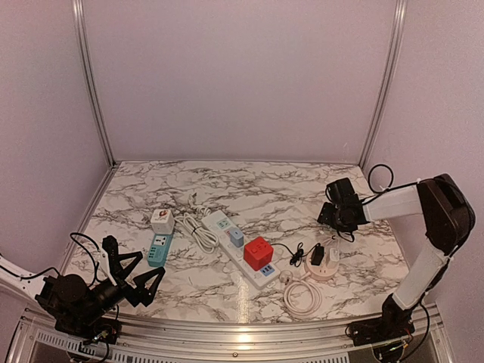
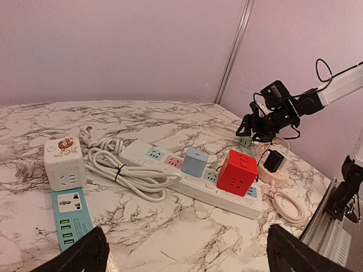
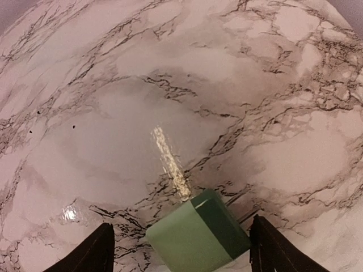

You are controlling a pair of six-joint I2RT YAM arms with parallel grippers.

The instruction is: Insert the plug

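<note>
A green cube plug [image 3: 187, 238] lies on the marble table at the back right, between the fingers of my right gripper [image 1: 327, 215]. Its right finger [image 3: 272, 255] is at the cube's side, while a gap shows on the left; the gripper is part open. A long white power strip [image 1: 249, 272] carries a red cube [image 1: 257, 253] and a light blue cube [image 1: 235, 237]. A round socket [image 1: 323, 268] holds a black plug [image 1: 318, 254]. My left gripper [image 1: 144, 280] stands open at the front left with nothing between its fingers.
A teal strip [image 1: 157, 249] with a white cube [image 1: 162, 221] lies at the left, beside coiled white cable [image 1: 204, 234]. Another pale cable loop [image 1: 302, 306] lies at the front. The back middle of the table is clear.
</note>
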